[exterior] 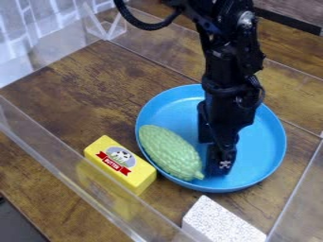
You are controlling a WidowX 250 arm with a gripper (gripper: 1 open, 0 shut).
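My black gripper (212, 151) reaches down from the top into a blue plate (263, 164), its fingertips low over the plate's middle right, just beside a green, bumpy, elongated vegetable (171, 149) lying on the plate's left side. The gripper is open; the dark fingers overlap in this view, and I see nothing held between them.
A yellow box (120, 163) with a printed label lies left of the plate, and a white block (221, 223) at the front right. Clear plastic walls run along the sides. The wooden surface at the back left is bare.
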